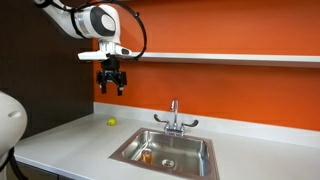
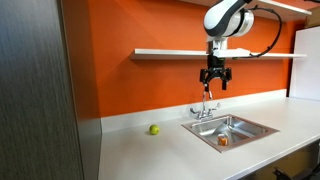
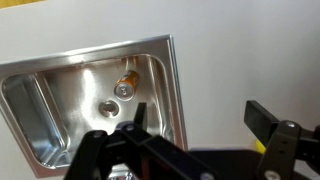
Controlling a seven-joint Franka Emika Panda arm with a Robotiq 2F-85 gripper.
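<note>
High above the counter, my gripper hangs pointing down, clear of everything. Its fingers are wide apart in the wrist view, with only bare counter and sink edge seen far below between the fingers. An orange can is in the steel sink, near the rim. On the counter beside the sink sits a yellow-green round object, perhaps a fruit or ball. The wrist view shows just a yellow bit of it, mostly covered by a finger.
A faucet with two handles rises behind the sink. A long white shelf runs along the orange wall, close to the arm's height. A dark panel stands at the left in exterior view 1. Most of the white counter is clear.
</note>
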